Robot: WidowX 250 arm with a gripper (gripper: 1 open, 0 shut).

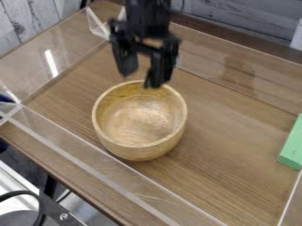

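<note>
A round light wooden bowl (139, 134) sits on the wooden table, empty as far as shows. Above and behind it hangs my black gripper (141, 64), blurred, at the far side of the bowl's rim and apart from the bowl's floor. Its fingers are part open and hold nothing.
A green object (290, 141) lies at the right edge of the table (230, 177). A clear plastic strip runs along the left. Black cables are at the lower left. The table right of the bowl is clear.
</note>
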